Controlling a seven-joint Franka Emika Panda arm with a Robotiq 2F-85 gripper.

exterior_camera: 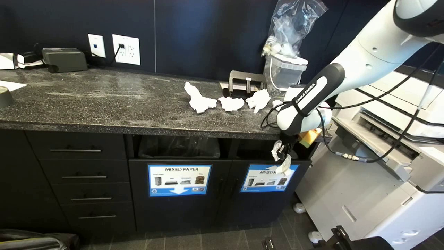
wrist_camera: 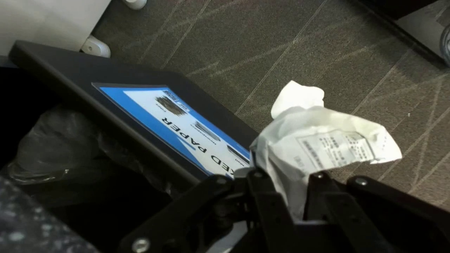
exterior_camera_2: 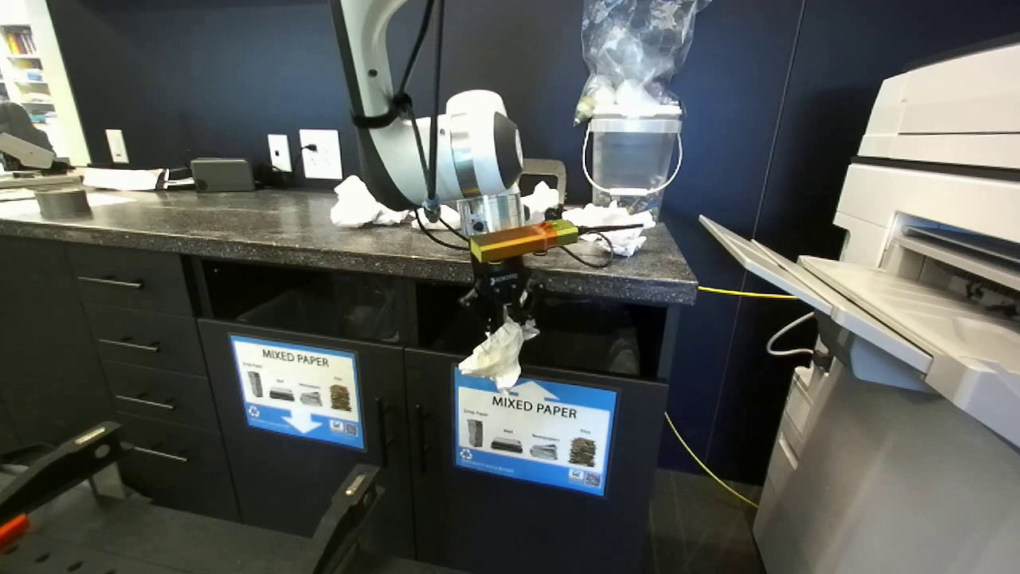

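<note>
A crumpled white paper [wrist_camera: 327, 139] with printed text sticks out from between the fingers of my gripper, which is shut on it. In exterior view 2 the gripper [exterior_camera_2: 507, 311] points down in front of the right-hand bin opening, and the paper [exterior_camera_2: 499, 355] hangs over the top of the sign on the cabinet door. Several more crumpled white papers [exterior_camera: 199, 99] lie on the dark speckled counter [exterior_camera: 116, 100]. The right bin opening [exterior_camera_2: 598, 330] sits under the counter's edge; a clear liner [wrist_camera: 63, 139] shows inside it in the wrist view.
The left bin opening [exterior_camera: 179, 146] also has a liner. A clear bucket [exterior_camera: 285, 73] and a black hole punch [exterior_camera: 247, 81] stand at the back of the counter. A large printer [exterior_camera_2: 918, 316] stands to the right. The counter's left half is mostly clear.
</note>
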